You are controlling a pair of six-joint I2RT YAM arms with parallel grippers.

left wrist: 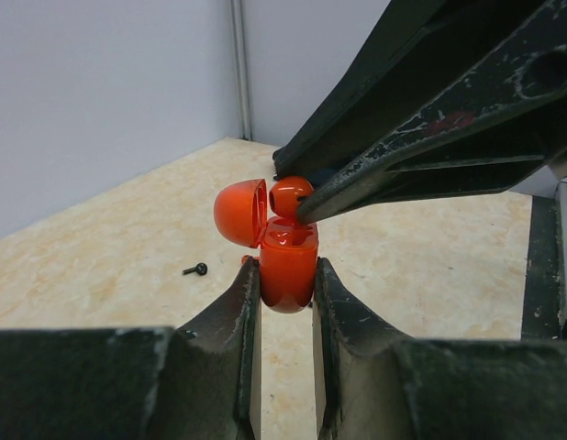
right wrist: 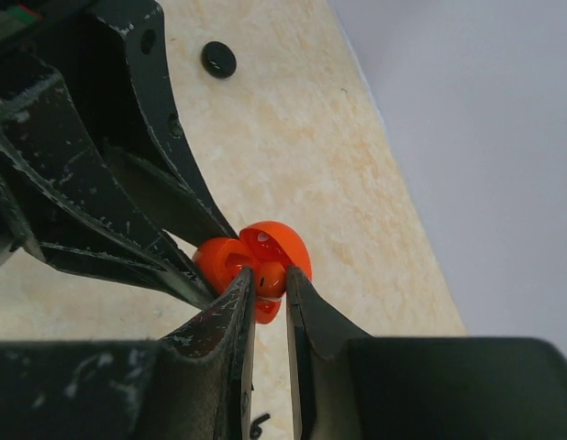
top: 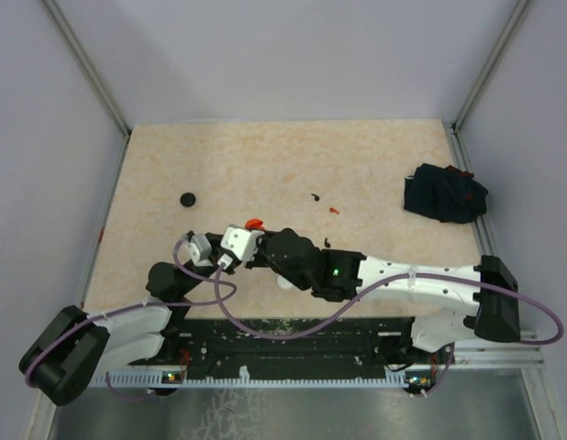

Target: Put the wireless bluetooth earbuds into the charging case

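The red charging case (left wrist: 287,270) has its lid (left wrist: 239,213) open; in the top view it shows between the grippers. In the left wrist view its body sits between the fingertips of my left gripper, whose exact opening is hard to judge. A red earbud is pinched in my right gripper, right at the case; in the left wrist view that earbud (left wrist: 291,192) sits over the case's mouth, between the dark fingers.
A black puck (top: 187,200) lies at the left of the table, small black and red pieces (top: 334,210) at the centre right, a white object (top: 284,282) near the front, and dark cloth (top: 444,192) at the right edge. The back of the table is clear.
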